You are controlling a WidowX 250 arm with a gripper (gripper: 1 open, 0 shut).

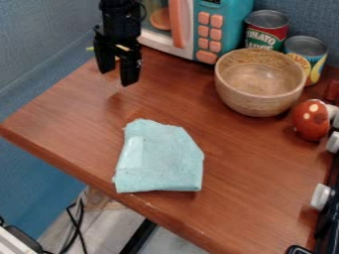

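Observation:
My black gripper [117,67] hangs over the back left of the wooden table, its two fingers pointing down and spread, with no object visible between them. Something small and yellow shows behind it, mostly hidden. A folded light-blue cloth [161,159] lies on the table's front middle.
A teal toy microwave [212,30] stands at the back, beside two cans [265,30] [306,58]. A wooden bowl [259,79] and a red figure [310,119] are on the right, with a black object [327,218] at the right edge. The left of the table is otherwise clear.

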